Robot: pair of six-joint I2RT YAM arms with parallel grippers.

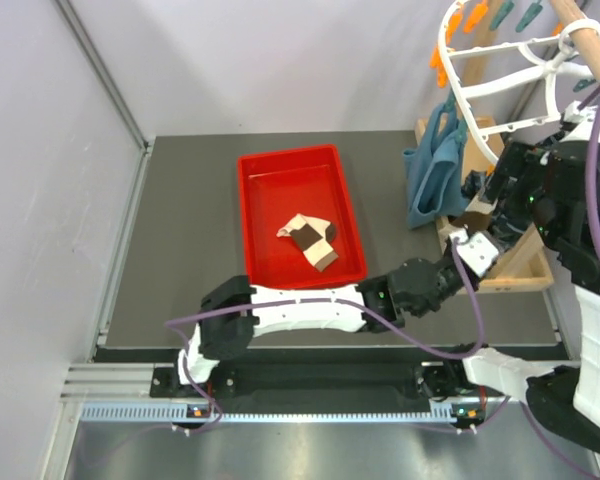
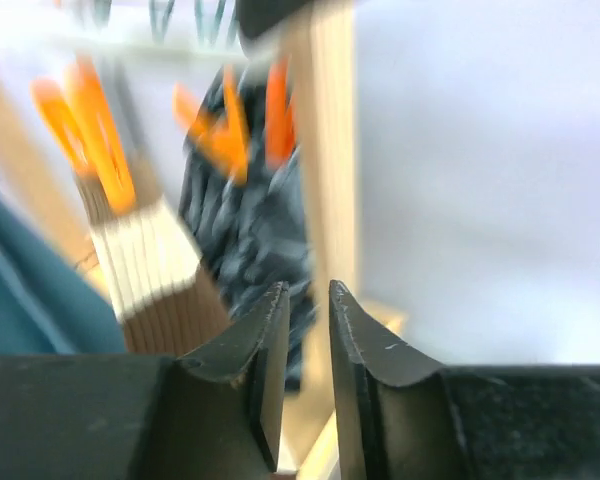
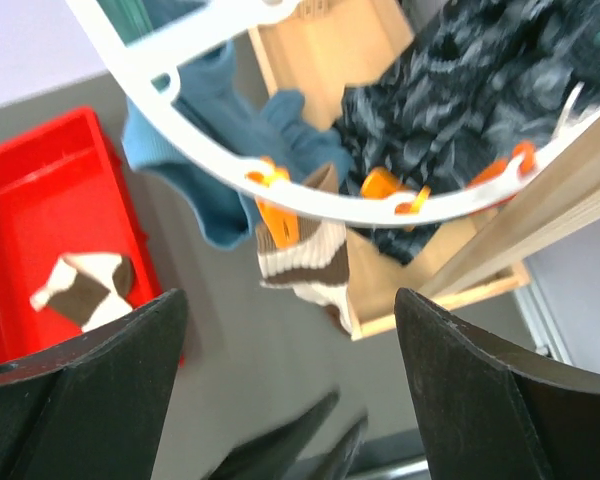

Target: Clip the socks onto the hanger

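Observation:
The white hanger (image 1: 525, 80) hangs at upper right with orange and teal clips. A brown-and-cream sock (image 3: 302, 255) hangs below an orange clip (image 3: 277, 220) in the right wrist view; it is blurred in the left wrist view. Another patterned sock pair (image 1: 307, 240) lies in the red bin (image 1: 255, 210). Teal cloth (image 1: 430, 180) and dark cloth (image 3: 420, 120) hang from the hanger. My left gripper (image 1: 480, 250) is below and left of the hanging sock, its fingers close together, nothing visible between them. My right gripper stands open at the hanger's front.
A wooden stand (image 1: 510, 280) with a post supports the hanger at the right. The grey floor (image 1: 180, 230) left of the bin is clear. Walls bound the area, and both arms crowd the right side.

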